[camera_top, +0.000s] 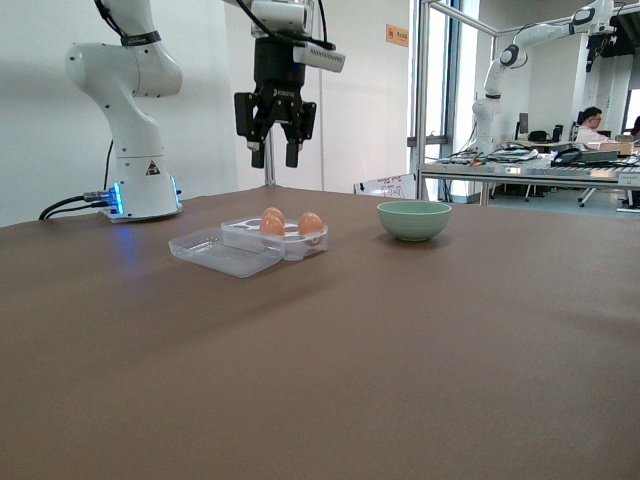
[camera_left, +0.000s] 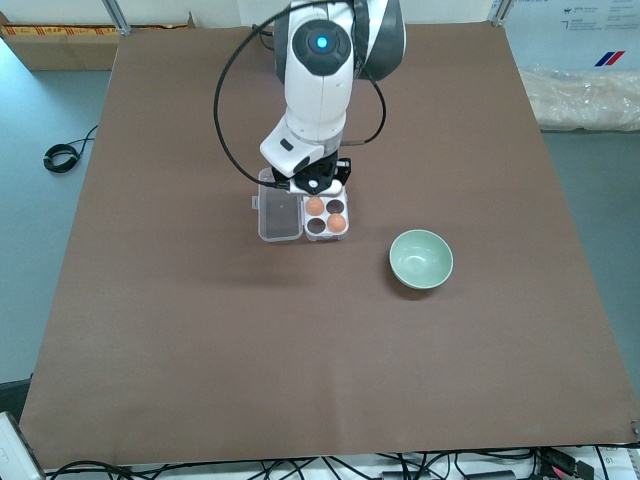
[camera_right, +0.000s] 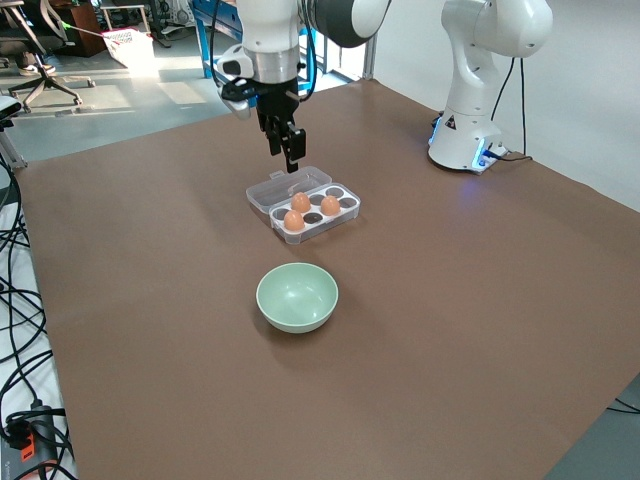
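Observation:
An egg carton (camera_right: 314, 215) with a clear lid (camera_left: 279, 214) opened to one side lies on the brown table, holding several brown eggs (camera_right: 330, 206) among empty holes. A pale green bowl (camera_left: 421, 258) stands apart from it, to its right in the left view. My black gripper (camera_top: 275, 150) hangs above the carton, its two fingers spread with nothing between them; in the left view the wrist hides part of the carton.
The table (camera_left: 300, 360) is clear around the carton and bowl. My white arm base (camera_right: 462, 140) stands at the table's edge in the right view. Cables lie along one edge.

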